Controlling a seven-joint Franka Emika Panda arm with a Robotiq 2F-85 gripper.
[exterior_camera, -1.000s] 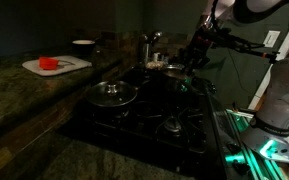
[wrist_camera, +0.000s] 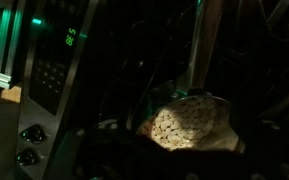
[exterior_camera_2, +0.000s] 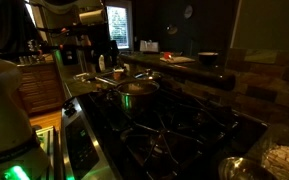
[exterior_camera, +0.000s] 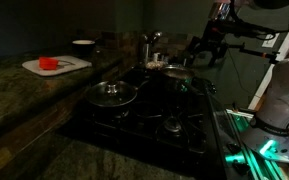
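Observation:
In exterior view 1 my gripper (exterior_camera: 206, 54) hangs above the back right of the dark stove (exterior_camera: 149, 125), close to a pan (exterior_camera: 176, 71). The wrist view shows my gripper open, its dark fingers apart at the lower edge. Beyond them is the pan (wrist_camera: 189, 120), holding pale, pebble-like pieces, with its long handle pointing away. A second pan (exterior_camera: 111, 93), which looks lidded, sits on the left side of the stove. Dim light hides the fingertips' exact distance from the pan.
A white board (exterior_camera: 57, 65) with a red item (exterior_camera: 48, 63) lies on the raised counter, and a dark bowl (exterior_camera: 83, 46) stands behind it. Upright utensils (exterior_camera: 149, 45) are at the back. In exterior view 2 a clear container (exterior_camera_2: 284, 158) occupies the lower right corner.
My gripper has shifted slightly to the right and upward over the last second. The pans and the things on the counter look unmoved.

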